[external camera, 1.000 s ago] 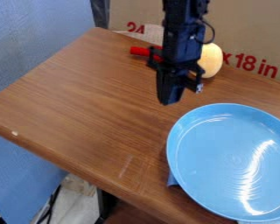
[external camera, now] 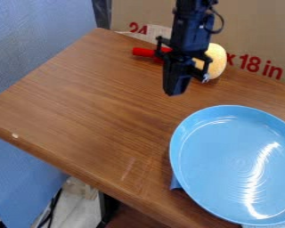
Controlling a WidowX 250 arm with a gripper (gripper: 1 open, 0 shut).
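Observation:
My gripper (external camera: 176,82) hangs above the back middle of the wooden table (external camera: 85,107), pointing down; whether it is open or shut is unclear. Behind it lie a red object (external camera: 145,52) and a pale yellow round object (external camera: 215,60), both partly hidden by the arm. A large light blue plate (external camera: 234,166) takes up the front right of the table.
A cardboard sheet (external camera: 258,27) with red print stands along the back. The left and middle of the table are clear. The table's left edge borders a blue surface (external camera: 32,44).
The gripper has shifted slightly over the last second, and is now a little further right and higher in view. The objects on the table look unmoved.

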